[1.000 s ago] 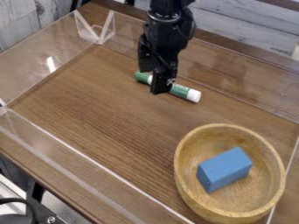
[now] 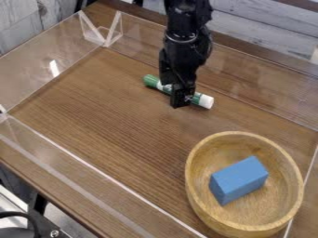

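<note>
My black gripper (image 2: 177,91) points down over a green and white tube (image 2: 200,99) on the wooden table (image 2: 112,130). Its fingers are open and reach down around the tube's middle; whether they touch it is unclear. A wooden bowl (image 2: 211,216) at the lower right holds a blue block (image 2: 237,178).
Clear plastic walls line the table's left side, and a clear bracket (image 2: 102,28) stands at the back left. The middle and left of the table are bare.
My gripper has come lower onto the tube, and its fingers now hang more nearly straight down. The bowl and block have not moved.
</note>
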